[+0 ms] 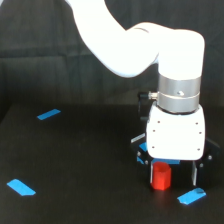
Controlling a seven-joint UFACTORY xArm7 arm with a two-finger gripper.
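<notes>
A small red block is on the dark table at the lower right, under the white hand of the arm. My gripper points down over it, its dark fingers spread wide apart. The block shows between the fingers, nearer the left one. Whether either finger touches it cannot be made out against the dark background, nor can the exact height of the fingertips.
Blue strips lie on the table: one at the front left, another at the back left, and a third just in front of the gripper. More blue shows behind the hand. The middle left is clear.
</notes>
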